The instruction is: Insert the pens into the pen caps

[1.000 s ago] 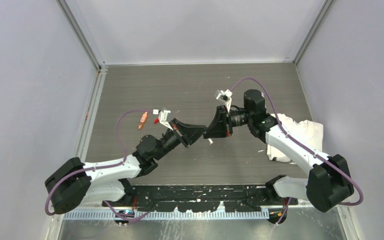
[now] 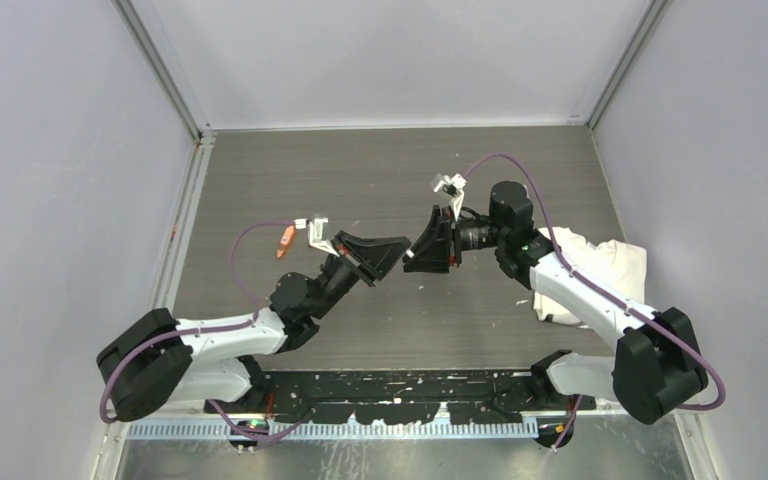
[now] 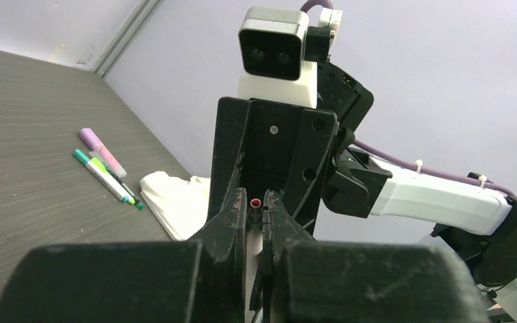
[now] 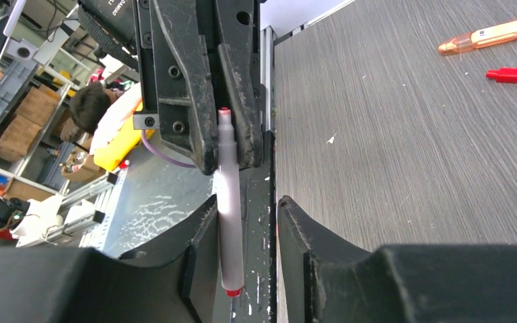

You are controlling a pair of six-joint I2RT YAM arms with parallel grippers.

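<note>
A white-pink pen (image 4: pixel 230 215) with red ends stands lengthwise between the two grippers. My left gripper is shut on its upper part, and the pen's red end (image 3: pixel 255 204) shows between those fingertips. The right gripper is part open. The pen's free length passes between its fingers, close to the left finger (image 4: pixel 205 232) in the right wrist view; whether they touch, I cannot tell. From above, the left gripper (image 2: pixel 407 246) meets the right one near mid-table. A red cap with a white end (image 4: pixel 509 75) lies on the table.
Near the cap is an orange pen (image 4: pixel 485 36). The left wrist view has a pink marker (image 3: pixel 103 151) beside teal and green ones (image 3: pixel 101 173). A white cloth (image 2: pixel 605 270) lies at the table's right. Much of the table's far part is clear.
My right gripper's fingers have spread apart. The right arm has barely moved.
</note>
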